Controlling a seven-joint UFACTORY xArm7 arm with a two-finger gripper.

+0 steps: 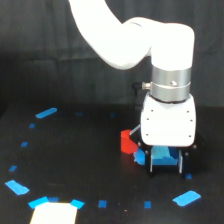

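Observation:
My white gripper (164, 160) hangs at the right of the view, low over a blue block or tray (160, 154), with a dark finger on either side of its front. A red block (129, 141) sits just left of it, partly behind the gripper. Whether anything is between the fingers is hard to tell.
A pale square (54, 213) is at the bottom left edge. Small blue tape marks (17, 187) are scattered over the black floor. The left and middle of the floor are mostly clear.

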